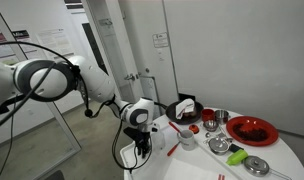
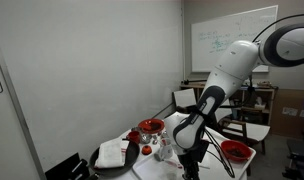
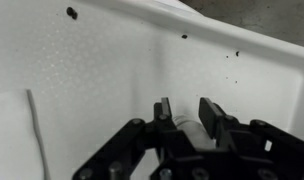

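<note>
Low over a white surface with a raised edge [image 3: 227, 30], my gripper stands open in the wrist view. A pale rounded object [image 3: 195, 131] shows between and below its fingers; what it is cannot be made out, nor whether they touch it. A white cloth-like piece [image 3: 14, 135] lies at the left there. In exterior view 1, the gripper [image 1: 142, 150] hangs by the near left side of the white table. Exterior view 2 has the gripper [image 2: 188, 166] low over the table, its fingertips too small to judge.
Right of the arm stand a white mug [image 1: 188, 141], a dark pan [image 1: 197, 112] with a white cloth, a red cup [image 1: 208, 115] and a metal pot [image 1: 222, 116]. Farther right are a red bowl [image 1: 271, 132], a green object [image 1: 237, 157] and a lidded steel pan [image 1: 256, 165].
</note>
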